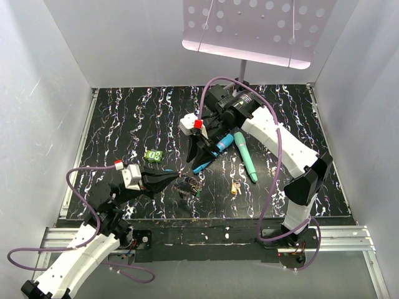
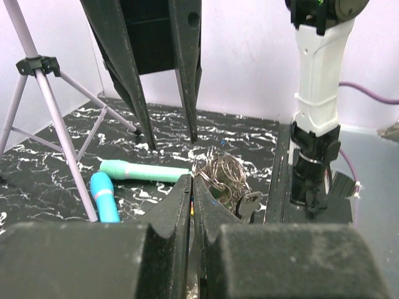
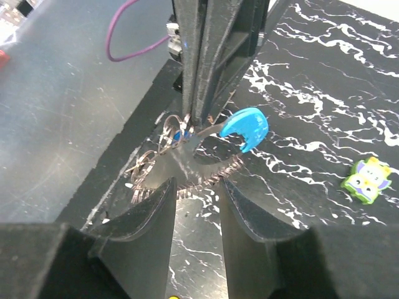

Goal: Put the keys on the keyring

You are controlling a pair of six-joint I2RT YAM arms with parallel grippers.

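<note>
My left gripper [image 1: 178, 175] is shut on the keyring bunch [image 1: 187, 185], left of the table's middle. In the left wrist view, wire rings [image 2: 227, 177] and a dark metal piece hang beyond its closed fingertips. The right wrist view shows the bunch smeared by motion below the left fingers [image 3: 202, 93], with a light-blue piece [image 3: 250, 124] at one side. My right gripper [image 1: 194, 163] is open and empty, apart from the bunch. Two small gold keys [image 1: 235, 187] lie on the table farther right. How the held pieces are linked cannot be made out.
A blue marker [image 1: 213, 156] and a teal marker [image 1: 245, 156] lie near the right gripper. A green owl figure [image 1: 153, 156] sits to the left. Behind the right arm stands a music stand [image 1: 249, 31]. The left back of the table is clear.
</note>
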